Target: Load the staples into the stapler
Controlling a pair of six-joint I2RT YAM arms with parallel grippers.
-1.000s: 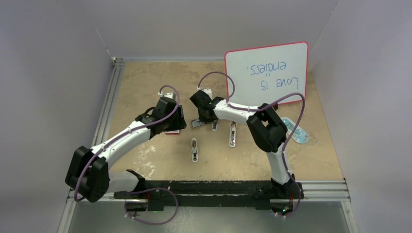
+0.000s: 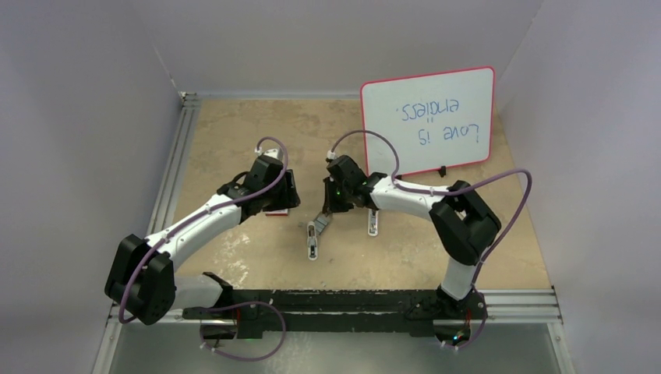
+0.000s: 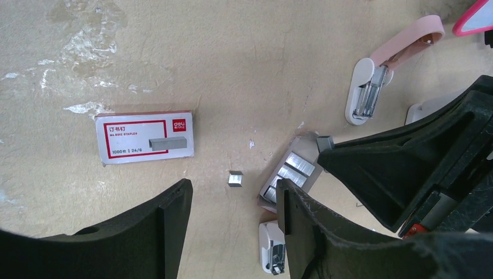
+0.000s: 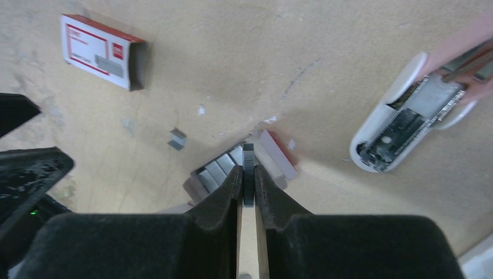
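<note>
My right gripper is shut on a narrow grey staple strip (image 4: 248, 174). Close by lies the small tray (image 3: 312, 180) with several silver staple blocks (image 3: 289, 174); whether tray and strip touch is unclear. A loose staple block (image 3: 235, 178) rests on the table to the tray's left. My left gripper hangs open, nothing between its fingers. One stapler (image 2: 312, 251) stands beside the tray in the top view. A pink-topped stapler (image 3: 401, 46) is raised open at upper right in the left wrist view. Another stapler (image 2: 372, 224) sits partly under the right arm.
The white-and-red staple box (image 3: 144, 138) lies beyond my left gripper, a grey bar printed on its face. A pink-framed whiteboard (image 2: 429, 117) stands at the back right. Bare table (image 2: 234, 132) spreads over the back left.
My right gripper has moved toward the table's front, and the tray with it, now beside the front stapler. A small loose block shows where none did. The left arm has stayed still.
</note>
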